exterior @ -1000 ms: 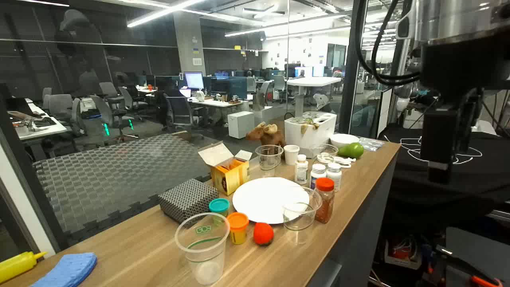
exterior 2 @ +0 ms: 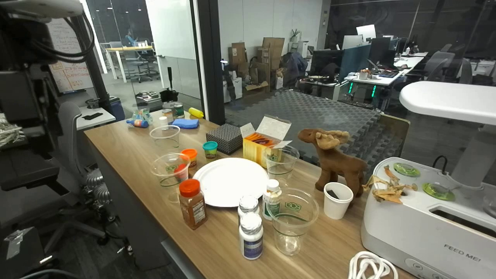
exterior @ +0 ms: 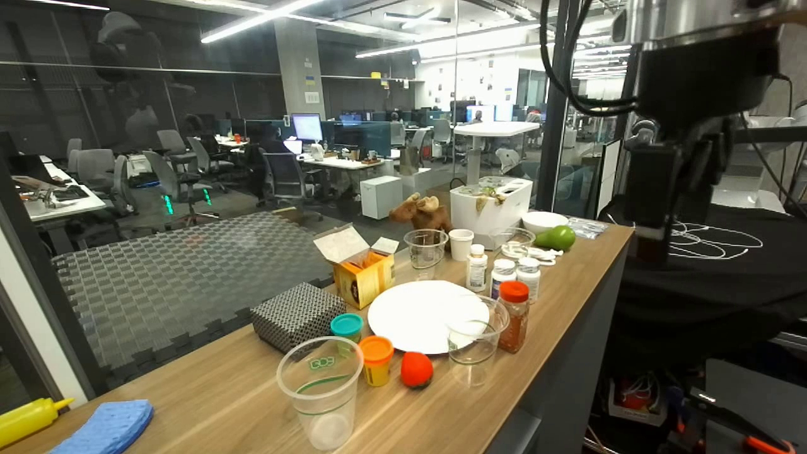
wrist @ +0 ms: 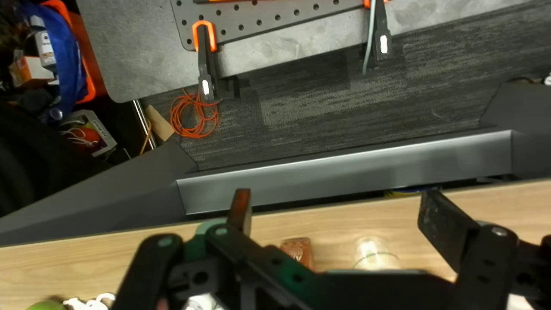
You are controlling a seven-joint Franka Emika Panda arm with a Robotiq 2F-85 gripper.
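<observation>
My gripper is open in the wrist view, its two fingers wide apart and nothing between them. In exterior view 1 the gripper (exterior: 654,242) hangs beyond the counter's right edge, clear of everything on it. A white plate (exterior: 408,314) lies mid-counter. Near it are a red-lidded spice jar (exterior: 514,318), a clear cup (exterior: 473,363), a red ball (exterior: 417,371) and orange and teal tubs (exterior: 376,359). A larger clear cup (exterior: 325,408) stands closer to the camera. Below the fingers in the wrist view, the jar (wrist: 299,252) is partly hidden by the gripper body.
White bottles (exterior 2: 251,237), more clear cups, a paper cup (exterior 2: 337,200), a toy moose (exterior 2: 339,158) and a white planter (exterior 2: 418,223) crowd one end. An open yellow box (exterior 2: 260,148) and black mesh box (exterior 2: 224,138) line the back. Bare wood runs along the front edge.
In exterior view 1 the arm and gripper have shifted left, towards the counter, and slightly up. Nothing on the counter has visibly moved.
</observation>
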